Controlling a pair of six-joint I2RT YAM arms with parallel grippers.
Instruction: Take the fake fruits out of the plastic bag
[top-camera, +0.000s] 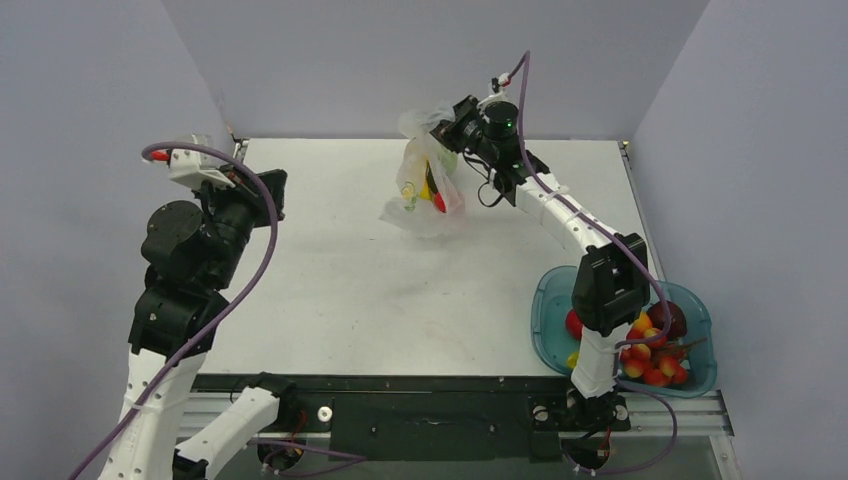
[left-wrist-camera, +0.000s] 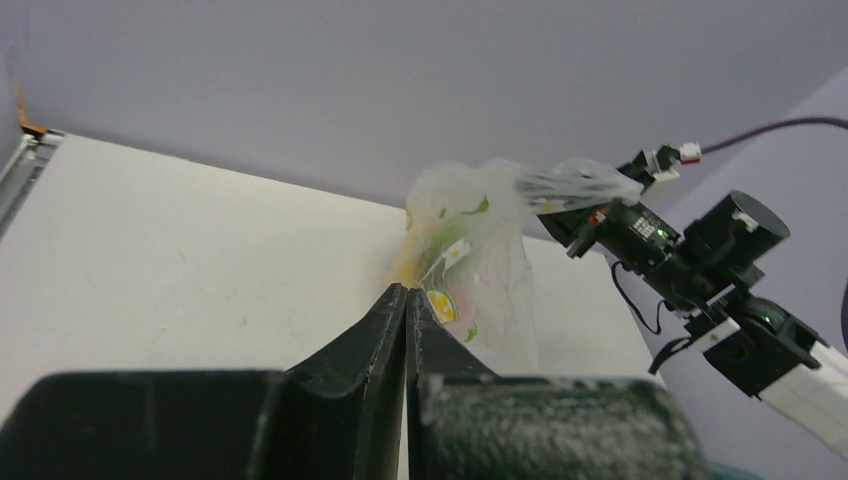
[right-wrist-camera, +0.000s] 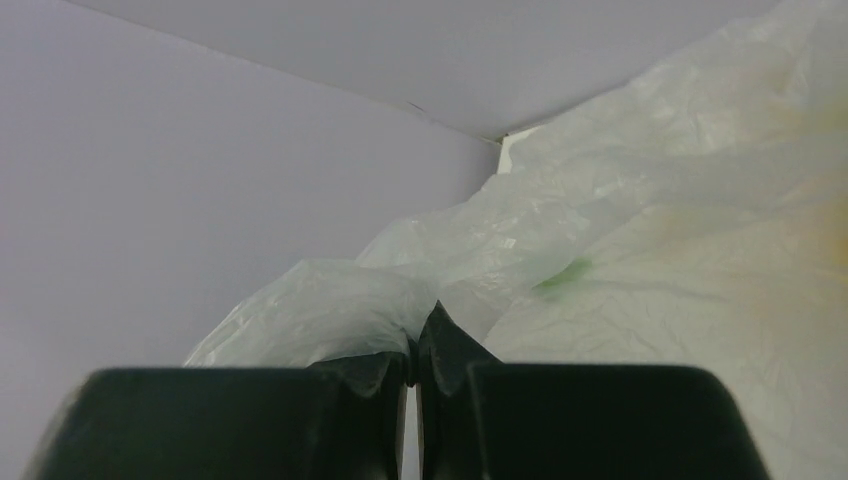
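Observation:
A thin whitish plastic bag (top-camera: 428, 121) hangs from my right gripper, which is shut on a gathered fold of its film. Through the film in the top view show a red fruit (top-camera: 438, 203) and some yellow and green shapes; the left wrist view shows yellow and green patches in the bag (left-wrist-camera: 500, 270) too. Whether its bottom touches the table is unclear. Far to the left, clear of the bag, my left gripper is shut with nothing between its fingers.
A teal basin (top-camera: 545, 320) with several fruits (top-camera: 655, 365) stands at the table's front right, partly hidden under the right arm. White table (top-camera: 330, 280) lies bare across the middle and front left. Grey walls close off the back and sides.

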